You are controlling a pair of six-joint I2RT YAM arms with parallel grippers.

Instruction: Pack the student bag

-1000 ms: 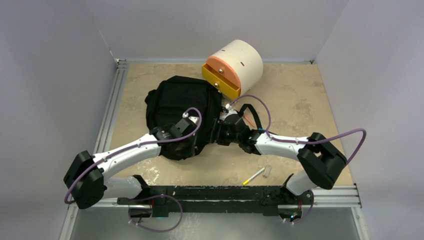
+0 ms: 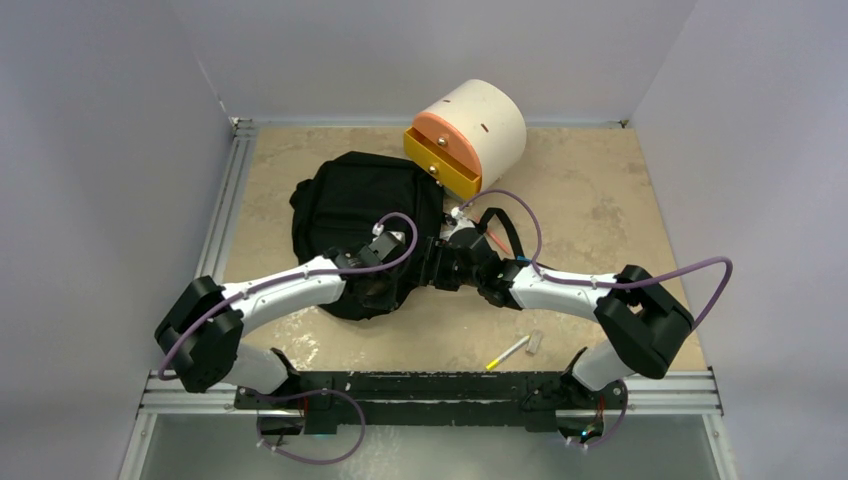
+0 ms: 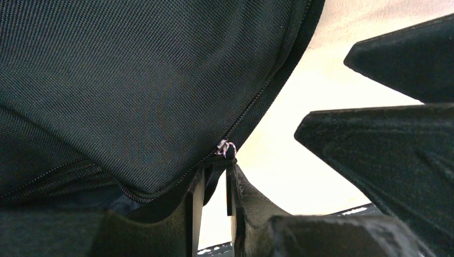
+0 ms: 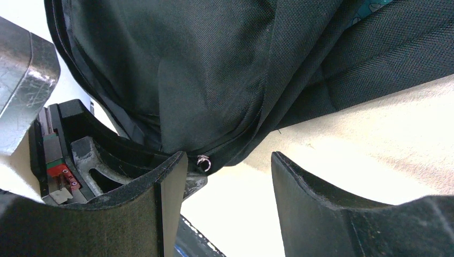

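The black bag (image 2: 350,190) lies on the left half of the table, its zipped front edge under both grippers. In the left wrist view, a small metal zipper slider (image 3: 225,147) sits on the zip just beyond my left gripper. That gripper's fingers stand slightly apart, with table showing between them and dark bag edge at the tips. My right gripper is open, its spread fingers close to the bag's edge. In the right wrist view, a small ring (image 4: 204,163) shows by its left finger, close to a finger of the left gripper.
Behind the grippers lies a white drum-shaped drawer unit (image 2: 492,125), its yellow drawer (image 2: 440,165) facing the bag. A yellow-ended marker (image 2: 508,352) and a small pale block (image 2: 535,342) lie near the front edge. Open table stretches to the right rear.
My left arm has moved a little to the right along the bag's front part, nearer the right gripper. The right arm and the bag look unmoved.
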